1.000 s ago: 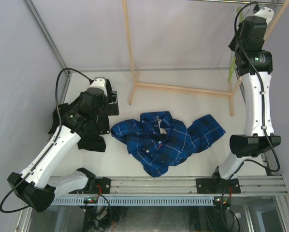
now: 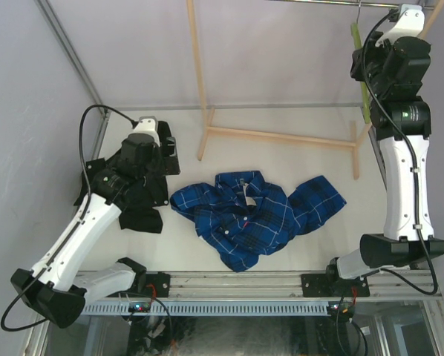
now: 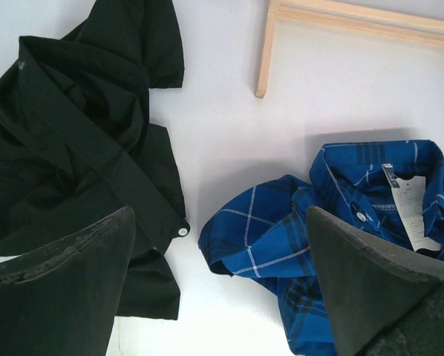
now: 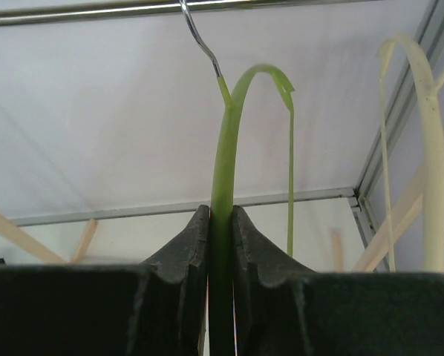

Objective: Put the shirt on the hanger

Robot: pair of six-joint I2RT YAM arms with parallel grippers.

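Observation:
On the table lies a crumpled blue plaid shirt (image 2: 240,215), its collar and white tag showing in the left wrist view; one sleeve (image 3: 255,230) points toward the left gripper. At the rack's right end is a green hanger (image 4: 225,159), its metal hook (image 4: 197,37) against the rail (image 4: 96,10). My right gripper is shut on the hanger's green body, below the hook. Over the black cloth, left of the shirt, my left gripper (image 2: 171,148) stands open; from its wrist view both fingers (image 3: 59,289) are wide apart with nothing held.
A dark cloth (image 2: 144,204) lies bunched on the table's left. The wooden rack's base bar (image 2: 281,136) crosses behind the shirt. A second, pale hanger (image 4: 430,156) hangs to the right of the green one. Bare table shows between shirt and rack.
My right arm has shifted a little rightward and its elbow has swung. The green hanger has changed its tilt along with the gripper. Left arm and shirt look nearly unchanged.

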